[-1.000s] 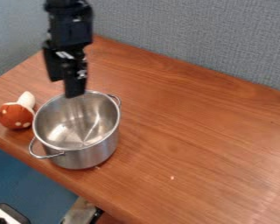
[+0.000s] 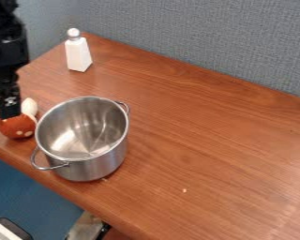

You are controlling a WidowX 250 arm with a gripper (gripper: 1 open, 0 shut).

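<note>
The black gripper (image 2: 7, 105) hangs at the left edge, lowered just above a red-and-white toy mushroom (image 2: 18, 126) lying on the wooden table; its fingers are dark and partly cut off by the frame, open as far as can be seen. Right of the mushroom stands a steel pot (image 2: 83, 139) with two handles, empty inside.
A white bottle (image 2: 78, 52) stands at the back left of the table. The table's right side is clear. A grey partition (image 2: 202, 37) runs along the back, and the table's front left edge lies close to the pot.
The gripper has moved left and down, from above the pot to just over the mushroom. The pot, mushroom and bottle stand where they were.
</note>
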